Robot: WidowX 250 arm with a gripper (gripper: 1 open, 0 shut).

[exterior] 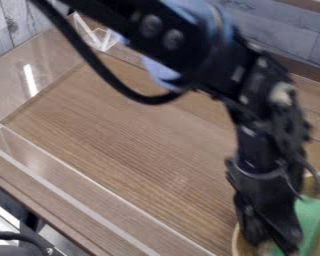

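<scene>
My gripper (270, 225) is blurred at the lower right, reaching down over a wooden bowl (242, 244), which it largely covers along with much of the green block (310, 218) inside. Whether the fingers are open, shut or touching the block cannot be made out.
The wooden table (123, 140) is clear across its middle and left. A panelled wall (290, 35) runs along the back. A dark gap with cables lies past the table's edge at the lower left.
</scene>
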